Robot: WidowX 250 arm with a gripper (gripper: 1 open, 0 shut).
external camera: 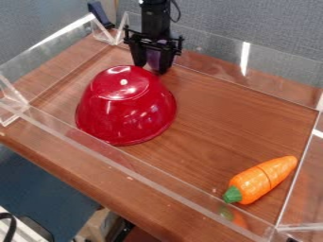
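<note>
A red bowl (125,107) lies upside down on the wooden table, left of centre. Behind it, at the back, my black gripper (154,55) is low over the table, around a small dark purple object (159,60); whether its fingers close on that object is unclear. An orange toy carrot (263,178) with a green top lies at the front right.
Clear plastic walls (244,55) border the work area on the wooden table (228,123). The middle right of the table is bare, as is the strip left of the bowl.
</note>
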